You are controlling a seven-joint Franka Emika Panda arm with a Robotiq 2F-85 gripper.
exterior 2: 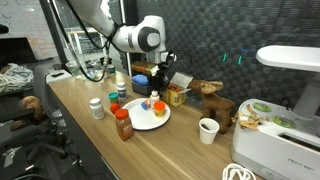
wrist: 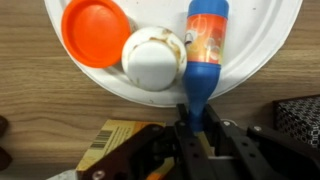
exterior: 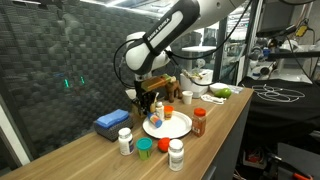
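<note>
A small cylinder with blue ends and an orange label [wrist: 206,45] reaches over the white plate [wrist: 262,45] in the wrist view. My gripper is shut on its near blue end, just past the plate's rim. Beside it are a round white lid [wrist: 153,58], seemingly the top of a white bottle [exterior 2: 154,97], and an orange cup [wrist: 95,32]. Exterior view 1 shows the cylinder's blue end [exterior: 155,122] at the plate's left side, below the gripper. Whether the cylinder touches the plate I cannot tell.
Left of the plate are a white-lidded jar [exterior: 125,141], a green-topped jar [exterior: 144,148] and a blue box [exterior: 112,124]. A red-brown jar [exterior: 199,122] stands at its right. A yellow box [exterior 2: 178,90] and brown toy animal [exterior 2: 212,104] are behind. Bare wood lies in front [exterior 2: 165,155].
</note>
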